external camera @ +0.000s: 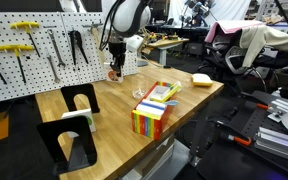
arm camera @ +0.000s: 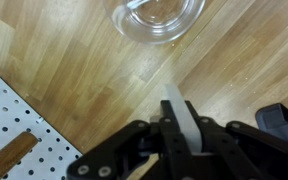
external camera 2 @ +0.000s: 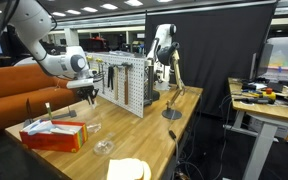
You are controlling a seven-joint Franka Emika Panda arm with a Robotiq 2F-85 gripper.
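My gripper is shut on a slim white object (arm camera: 187,125) in the wrist view; what it is cannot be made out. It hangs above the wooden table (arm camera: 114,85), near the pegboard. A clear round dish (arm camera: 162,28) lies on the table at the top of the wrist view, apart from the gripper. In exterior view 1 the gripper (external camera: 115,72) is small at the far end of the table, and its held object is hard to tell there.
Black bookends (external camera: 69,148) stand at the table's left side. A pegboard (external camera: 44,65) with hanging tools borders the far left. A colorful box (external camera: 147,123) holding papers and a yellowish sponge-like block (external camera: 201,79) occupy the front and right.
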